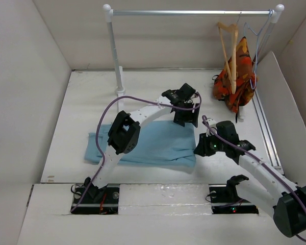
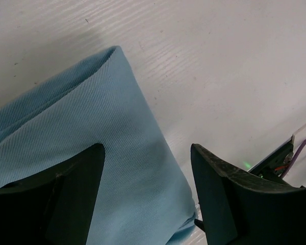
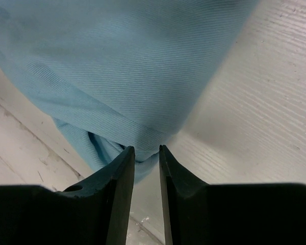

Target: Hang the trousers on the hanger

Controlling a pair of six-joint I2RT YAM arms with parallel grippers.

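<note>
Folded light-blue trousers (image 1: pixel 158 143) lie flat on the white table, long side running left to right. My left gripper (image 1: pixel 186 121) is above their far right corner; in the left wrist view its open fingers (image 2: pixel 74 196) stand wide apart with the cloth (image 2: pixel 122 117) below. At the near right corner is my right gripper (image 1: pixel 198 152), its fingers (image 3: pixel 123 189) open by a small gap just short of the folded cloth edge (image 3: pixel 143 140). A wooden hanger (image 1: pixel 233 61) hangs from the rail at the right, a pale blue hanger (image 1: pixel 255 61) beside it.
The metal rail (image 1: pixel 188 13) spans the back on white posts (image 1: pixel 116 56). An orange patterned bag (image 1: pixel 225 84) sits under the hangers at the back right. Free table shows behind the trousers and left of them.
</note>
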